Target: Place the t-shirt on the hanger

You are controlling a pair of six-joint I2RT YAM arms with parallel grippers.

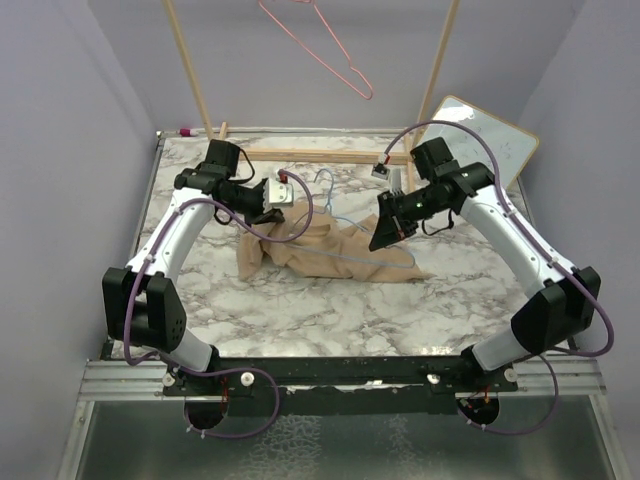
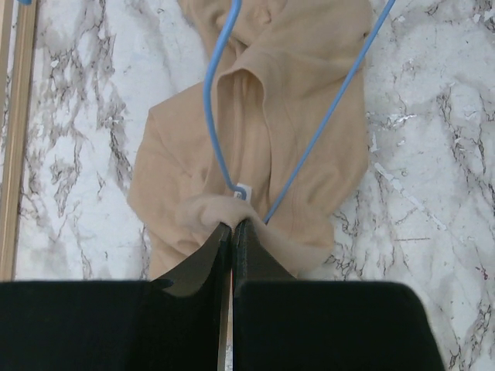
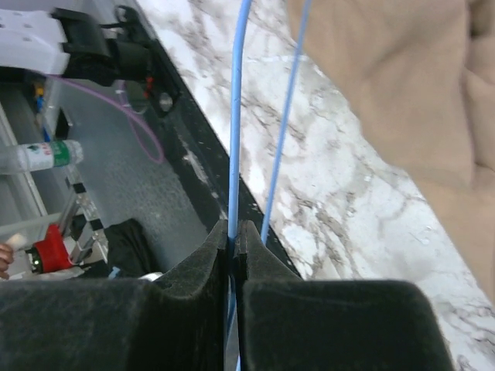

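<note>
The beige t-shirt [image 1: 335,265] lies bunched on the marble table [image 1: 220,320]. At its left part my left gripper is shut at a fold of the cloth [image 2: 294,247]; whether fabric is between the fingertips is hard to see. My right gripper is shut on the blue hanger [image 3: 234,139], above the shirt's right part. In the left wrist view one end of the hanger [image 2: 213,116] reaches into the shirt, next to a small white label.
A pink hanger [image 1: 350,75] hangs on the wooden frame [image 1: 330,155] above. A whiteboard [image 1: 500,135] stands at the back right. The table's front is clear.
</note>
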